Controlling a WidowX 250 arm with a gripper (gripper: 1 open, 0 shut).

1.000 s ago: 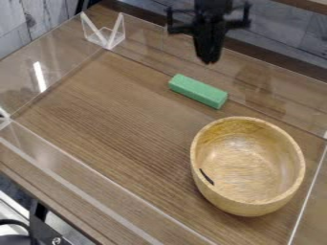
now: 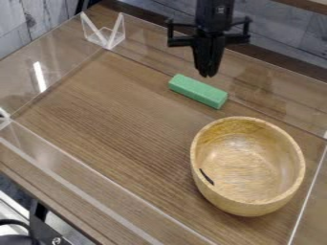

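My black gripper [image 2: 208, 43] hangs at the top centre, pointing down, with its tip above and behind a green block [image 2: 198, 91]. The block lies flat on the wooden table. The tip is small and dark, and nothing shows held in it; it looks shut. A round, pale tan bowl [image 2: 248, 198] sits at the lower right, with a short dark mark or thin object inside on its left.
A clear V-shaped plastic object [image 2: 105, 32] stands at the upper left. The left and middle of the table [image 2: 102, 134] are clear. Dark cables lie past the table's edge at the lower left.
My gripper has moved lower than before, closer to the green block. The green block and the bowl have not moved.
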